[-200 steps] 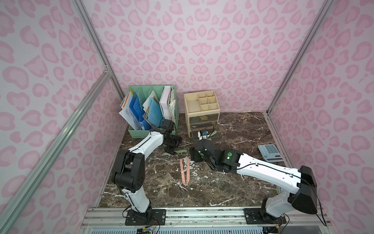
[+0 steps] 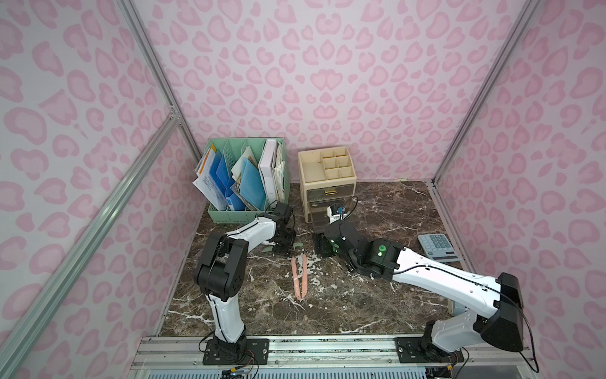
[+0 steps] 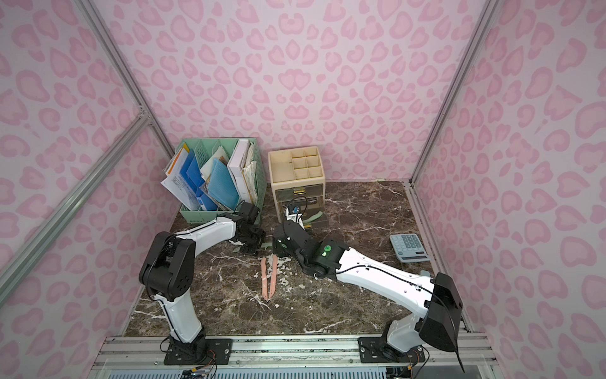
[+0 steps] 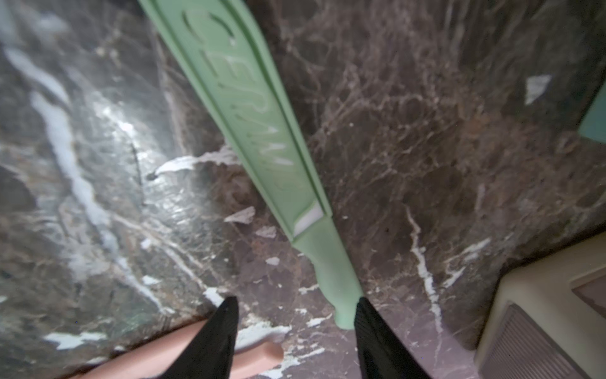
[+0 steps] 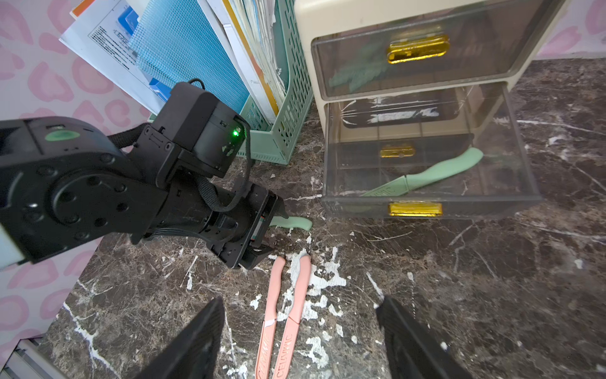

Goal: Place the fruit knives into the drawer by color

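Observation:
In the left wrist view a green knife [image 4: 265, 139] lies on the marble table, its handle near my left gripper, whose fingers stand open above it, holding nothing. Another green knife [image 5: 445, 170] lies in the pulled-out lower clear drawer [image 5: 498, 186]. Two pink knives [image 5: 272, 290] [image 5: 296, 297] lie side by side on the table in front of my left gripper. My right gripper is open, nothing between its fingers, facing the drawer from above the table.
A cream organizer [image 2: 309, 164] with an upper drawer [image 5: 347, 63] stands at the back, beside a green file holder [image 2: 221, 214] full of papers. A calculator [image 2: 435, 246] lies at the right. The back right table is clear.
My left gripper has moved slightly toward the front and right, lower over the table. The right arm has shifted slightly to the right.

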